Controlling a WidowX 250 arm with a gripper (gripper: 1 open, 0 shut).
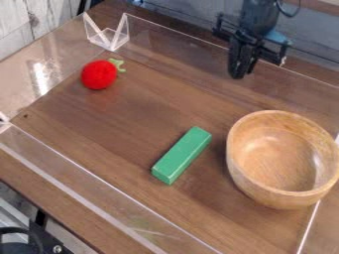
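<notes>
My gripper [240,65] is at the top right over the back of the wooden table, pointing down, shut with nothing visible between its fingers. A green block [181,155] lies at the lower middle, a wooden bowl [281,184] sits right of it, and a red tomato-like toy [98,75] with a green stem is at the upper left.
A clear acrylic V-shaped piece [109,36] is at the back left. The middle of the table [146,109] is bare. A clear plastic wall runs along the front left edge, with dark cables beyond it.
</notes>
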